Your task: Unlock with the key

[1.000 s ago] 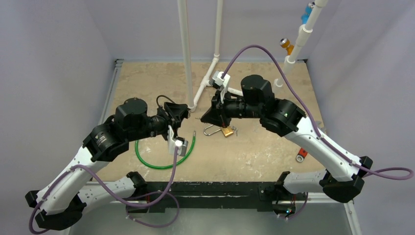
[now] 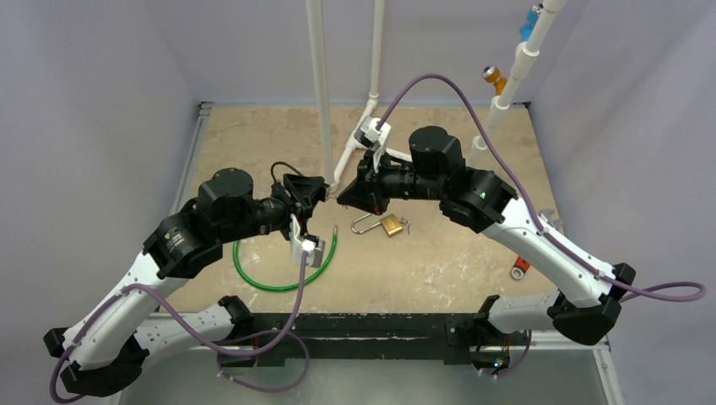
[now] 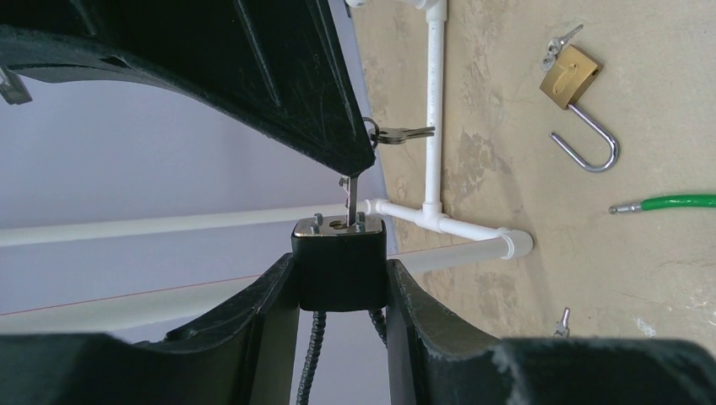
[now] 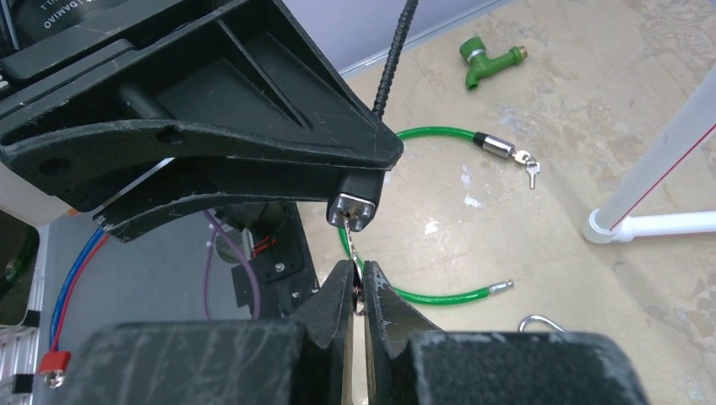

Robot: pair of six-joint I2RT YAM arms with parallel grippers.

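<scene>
A black lock body (image 3: 342,270) with a black braided cable sits between the fingers of my left gripper, which is shut on it. Its metal end face, with the keyhole (image 3: 338,224), points at my right gripper. That gripper is shut on a thin key (image 4: 351,245), whose blade (image 3: 352,201) reaches the lock's face. In the left wrist view the blade's end appears slightly right of the hole; whether any of it is inside I cannot tell. More keys (image 3: 404,135) hang from a ring beside the right fingers.
On the floor lie a brass padlock (image 2: 392,224) with its shackle out, a green cable lock (image 2: 268,288) and a green tap (image 4: 491,61). White pipes (image 2: 319,93) rise behind the two grippers. The front floor is largely clear.
Over the last second my right gripper has moved left and slightly back, bringing the key up to the lock. The left arm and the lock look still.
</scene>
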